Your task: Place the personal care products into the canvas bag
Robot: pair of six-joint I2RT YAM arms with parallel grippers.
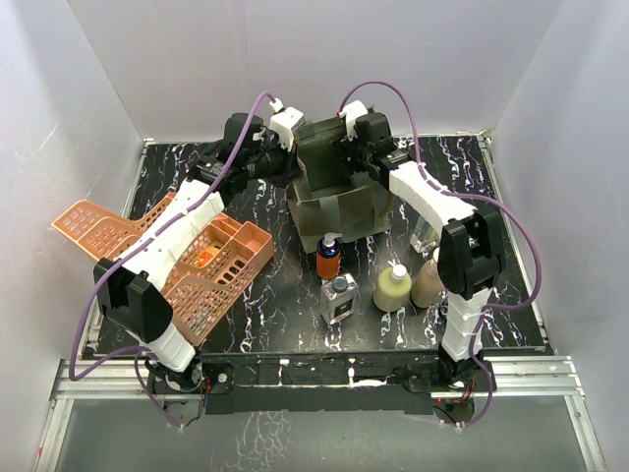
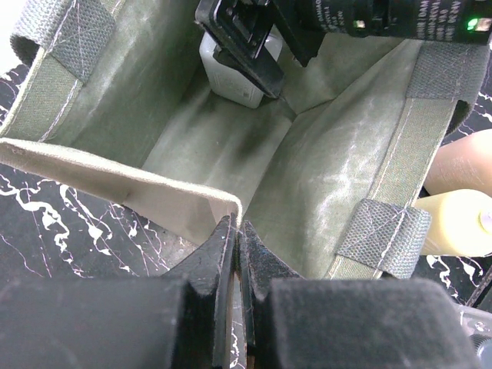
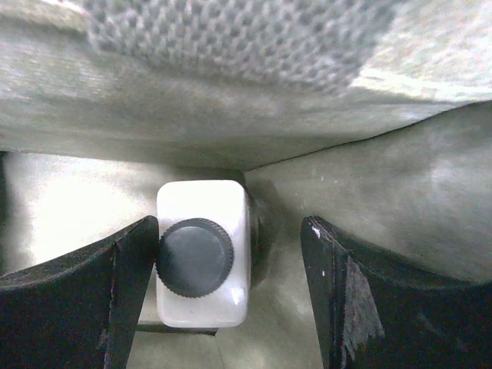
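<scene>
The olive canvas bag (image 1: 334,216) stands at the back centre. My left gripper is shut on the thin edge of its rim (image 2: 115,169). My right gripper hangs inside the bag, part open, around a pale boxy bottle with a round cap (image 3: 196,257) standing upright in the bag's bottom corner. In front of the bag stand an orange bottle with a blue top (image 1: 328,258), a silver square bottle (image 1: 339,300), a yellow-green bottle (image 1: 391,290) and a tan bottle (image 1: 425,285).
An orange plastic basket (image 1: 251,256) lies at the left, under my left arm. A clear item (image 1: 423,236) is partly hidden beside my right arm. Grey walls enclose the marble-patterned table.
</scene>
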